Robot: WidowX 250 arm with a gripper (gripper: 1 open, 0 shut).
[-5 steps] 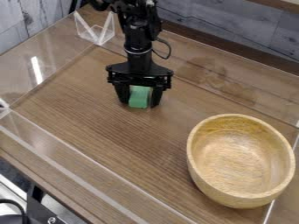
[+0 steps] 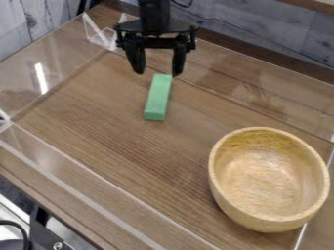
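My black gripper (image 2: pixel 155 57) is at the top centre of the camera view, open, with nothing between its fingers. A green rectangular block (image 2: pixel 158 97) lies lengthwise on the wooden table (image 2: pixel 111 151), just below the gripper in the image and clear of it.
A large pale tan bowl (image 2: pixel 267 179) sits at the lower right. The table's left and middle are bare except for the green block. A dark panelled surface borders the back, and a black cable shows at the bottom left corner.
My gripper has moved up and back in the view, away from over the green block, which is now fully uncovered.
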